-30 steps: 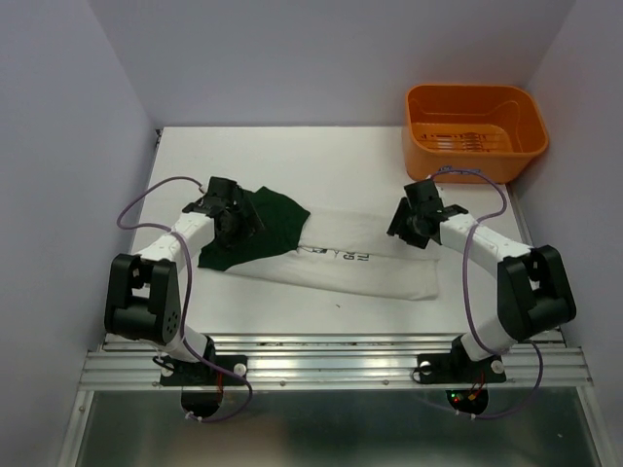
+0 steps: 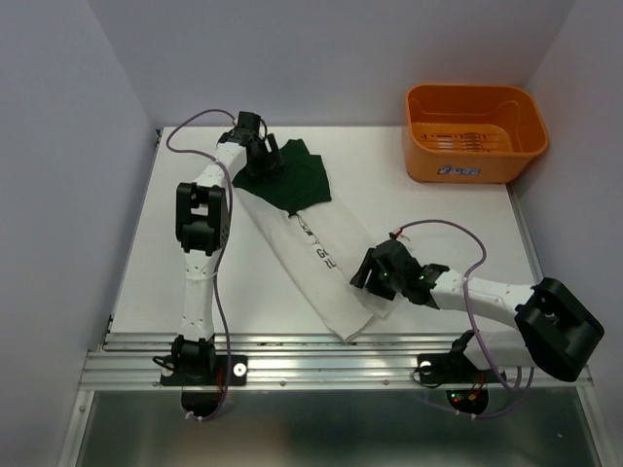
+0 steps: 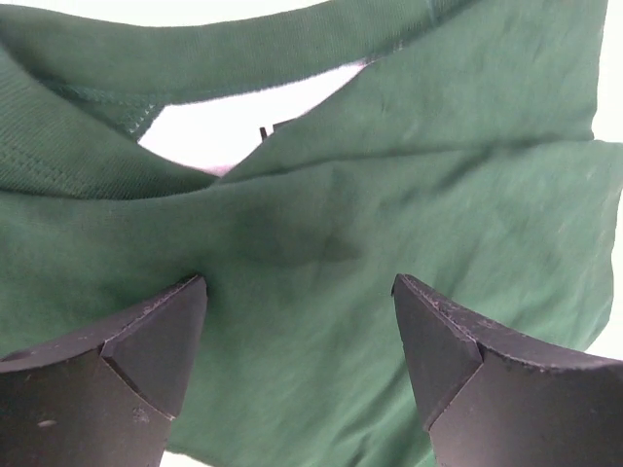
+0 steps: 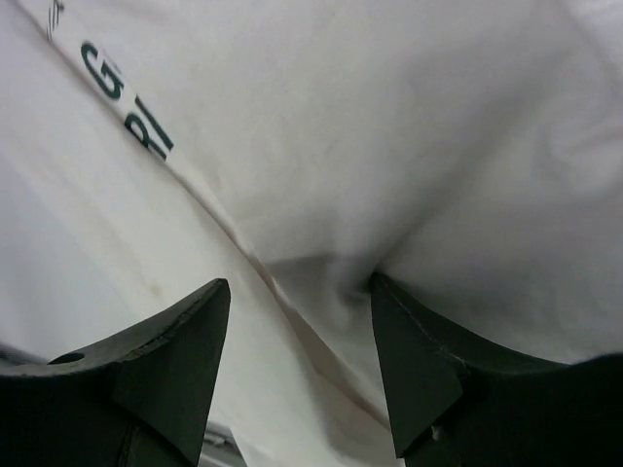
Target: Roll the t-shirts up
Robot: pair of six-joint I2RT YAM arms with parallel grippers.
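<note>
A T-shirt with a dark green upper part (image 2: 302, 180) and a white lower part (image 2: 282, 243) with printed lettering lies diagonally across the white table. My left gripper (image 2: 268, 151) is over the green fabric at the back end; in its wrist view the fingers stand apart on the cloth (image 3: 321, 233), with nothing visibly gripped. My right gripper (image 2: 375, 277) is down on the white fabric at the front right end, fingers apart in the right wrist view, beside the lettering (image 4: 146, 133).
An orange bin (image 2: 473, 156) stands at the back right. Bare table (image 2: 175, 272) shows left of the shirt and at the back right, near the bin.
My left gripper has moved toward the back and right, my right gripper toward the front and left. The shirt has swung from lying sideways to a steep diagonal.
</note>
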